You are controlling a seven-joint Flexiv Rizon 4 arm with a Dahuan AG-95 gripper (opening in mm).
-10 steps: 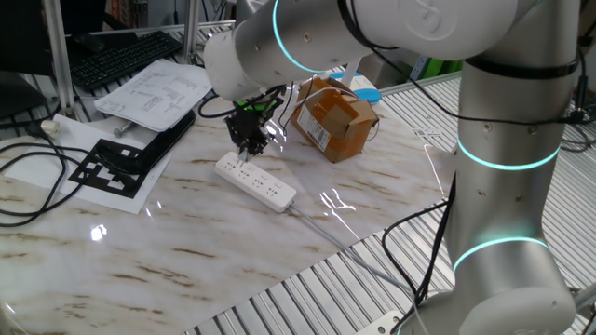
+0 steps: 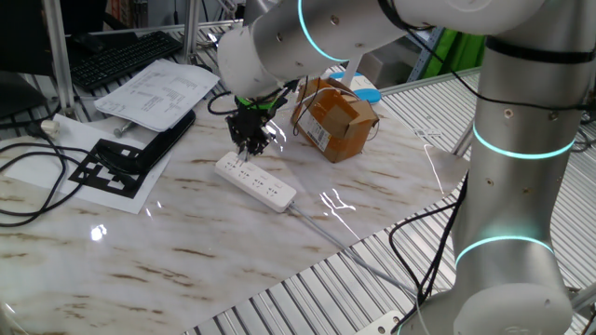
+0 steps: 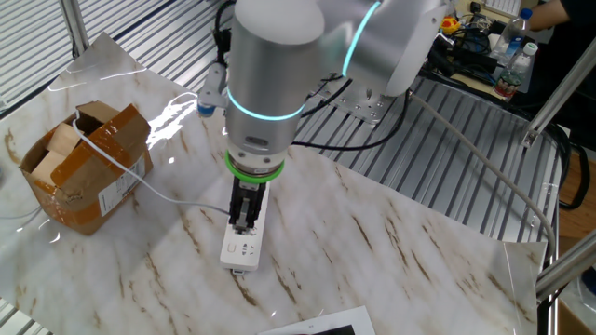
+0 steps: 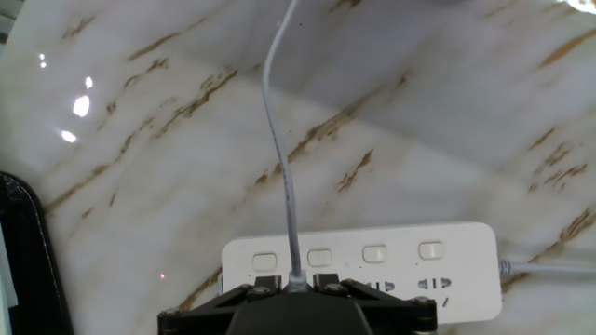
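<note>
A white power strip [image 2: 254,181] with several sockets lies on the marble-patterned table. My gripper [image 2: 244,152] points down at the strip's end away from its own cord. In the wrist view the strip [image 4: 470,247] shows a row of switches, and the black fingers [image 4: 270,283] cover its left sockets. Between them sits the end of a grey cable [image 4: 284,158], which looks like a plug, with the fingers shut on it. Seen from the other side, the gripper [image 3: 242,226] is right over the strip [image 3: 240,253]. Whether the plug's pins are in a socket is hidden.
An open cardboard box [image 2: 333,121] stands close to the gripper; the grey cable [image 3: 140,175] runs across it. Papers [image 2: 154,93], a black-and-white marker sheet [image 2: 149,191] and black cables [image 2: 56,181] lie at the left. The table's front is clear.
The arm's upper links have shifted a little to the right, and the wrist has swung slightly the same way. The fingertips stay at the same end of the strip, which has not visibly moved.
</note>
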